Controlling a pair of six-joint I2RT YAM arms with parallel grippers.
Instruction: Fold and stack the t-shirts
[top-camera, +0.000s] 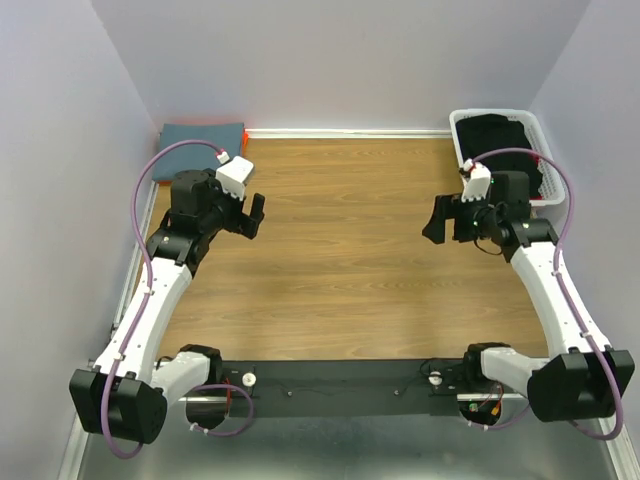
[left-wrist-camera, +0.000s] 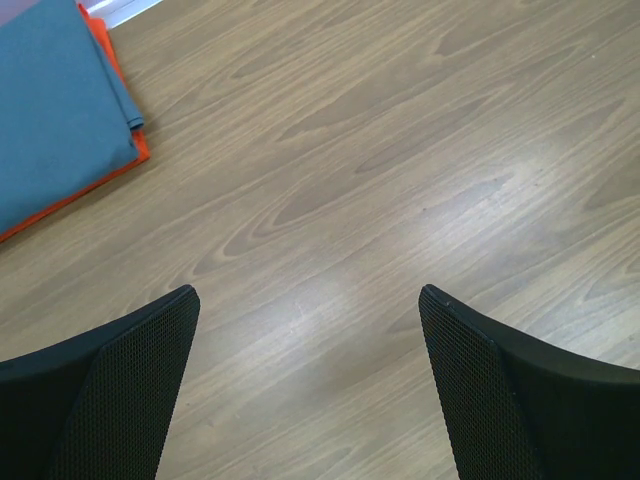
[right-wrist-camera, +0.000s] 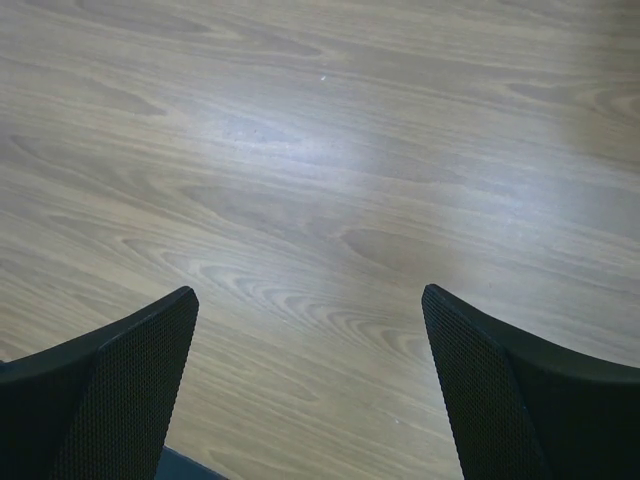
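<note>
Folded blue-grey cloth (top-camera: 195, 135) with red cloth (left-wrist-camera: 138, 150) under it forms a stack at the back left of the table. A white basket (top-camera: 540, 135) at the back right holds dark cloth (top-camera: 490, 135). My left gripper (top-camera: 245, 218) hangs open and empty right of and below the stack. My right gripper (top-camera: 448, 220) is open and empty, left of and below the basket. Both wrist views show bare wood between the fingers.
The wooden table (top-camera: 340, 260) is clear across its middle and front. Walls bound it at the left, right and back, and a dark strip runs along the front edge.
</note>
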